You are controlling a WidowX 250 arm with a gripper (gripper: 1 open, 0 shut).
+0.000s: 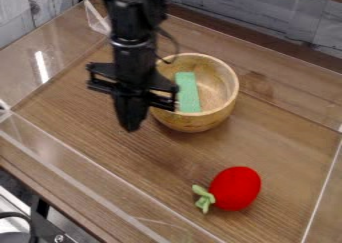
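My gripper (130,113) is shut, low over the table at the left side of a tan bowl (210,119), with nothing visible between its dark fingers. The bowl stands in the upper middle and holds a green object (187,92). A red tomato-like object (237,187) with a green leafy top lies on the wooden table at the lower right.
The wooden table (80,157) is clear at the left and lower middle. A raised wooden edge runs along the top right. A dark cable lies at the bottom left corner.
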